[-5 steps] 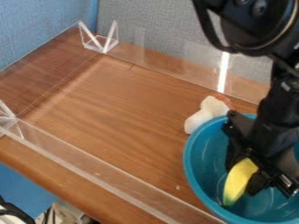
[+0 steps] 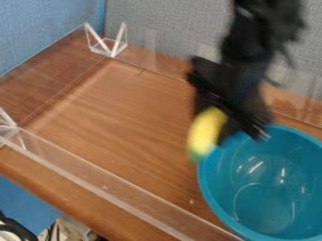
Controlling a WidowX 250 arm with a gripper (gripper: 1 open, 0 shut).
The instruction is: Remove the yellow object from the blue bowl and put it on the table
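Note:
The yellow object (image 2: 205,130), long and blurred by motion, hangs at the left edge of the blue bowl (image 2: 206,184), above the rim. My dark gripper (image 2: 224,105) is shut on its upper end. The gripper and arm blur too, so the fingers' exact contact is unclear. Inside, the bowl looks empty. It stands at the lower right of the camera view, cut off by the frame's edge.
Bare brown table (image 2: 120,118) spreads left of the bowl. A clear low wall (image 2: 107,184) runs along the front edge, and white wire brackets (image 2: 107,40) stand at the corners. The whitish object behind the bowl is now hidden.
My gripper has risen out of the bowl and swung left and back, carrying the yellow object with it. The arm now covers the spot where the whitish object lay.

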